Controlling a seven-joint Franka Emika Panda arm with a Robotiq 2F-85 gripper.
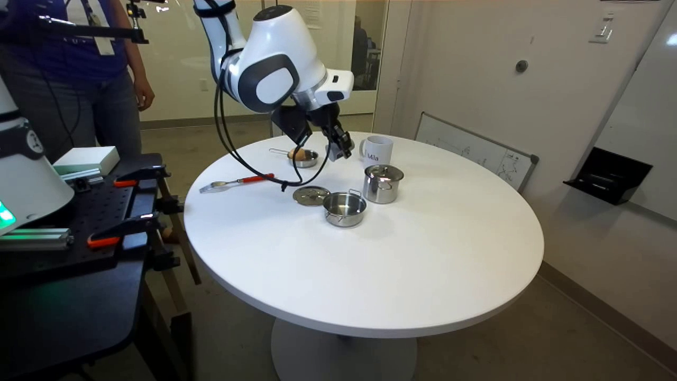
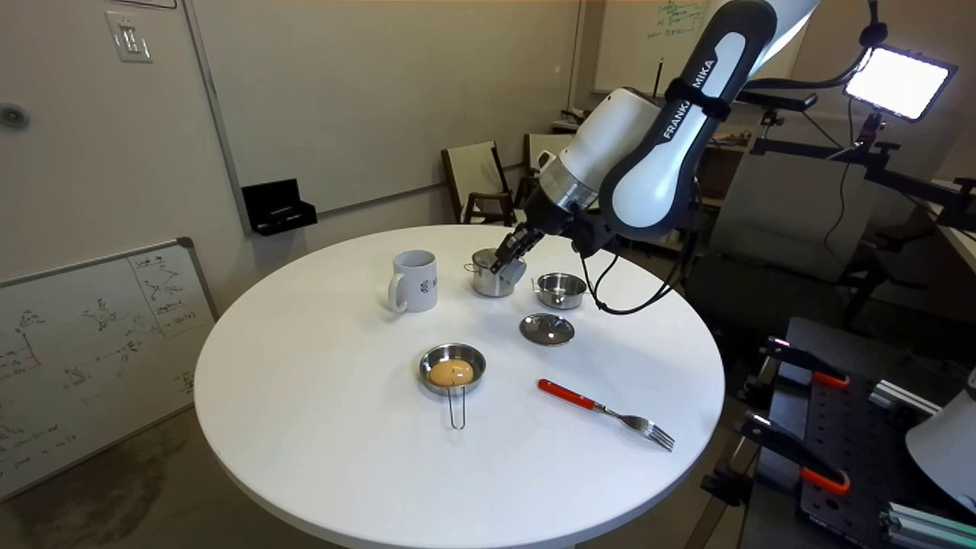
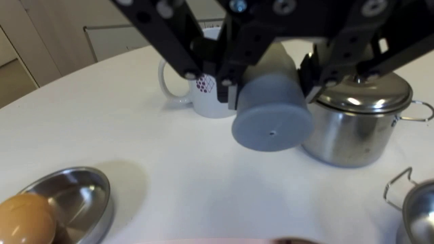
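Observation:
My gripper is shut on a grey, rounded object, its flat end facing the wrist camera; its far end is hidden behind the fingers. In the wrist view it hangs above the white table, left of the lidded steel pot and partly in front of the white mug. Exterior view 1 shows the gripper raised near the mug. From the other side, the grey object overlaps the lidded pot.
A small steel pan holds a brown egg. An open pot, a loose lid and a red-handled fork also lie on the table. The table's front half is bare in exterior view 1.

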